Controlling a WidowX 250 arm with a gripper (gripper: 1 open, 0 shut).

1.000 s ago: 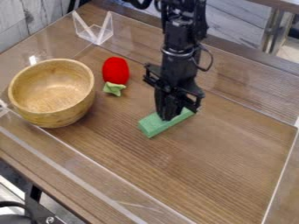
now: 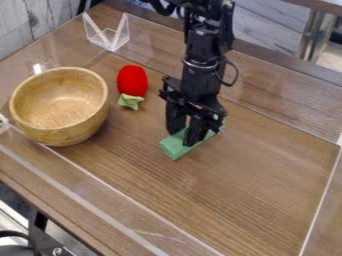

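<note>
The black arm reaches down from the top centre to a green block (image 2: 179, 147) lying on the wooden table (image 2: 241, 200). My gripper (image 2: 189, 130) is low over the block, covering its upper part. The dark fingers overlap it, so I cannot tell whether they grip it.
A large yellow bowl (image 2: 56, 112) is at the left. A red object (image 2: 132, 80) and a small light-green star (image 2: 130, 101) lie between it and the arm. A clear plastic stand is at the back left. The right and front of the table are clear.
The gripper has come lower over the green block and now hides more of it, with the fingers looking closer in around it.
</note>
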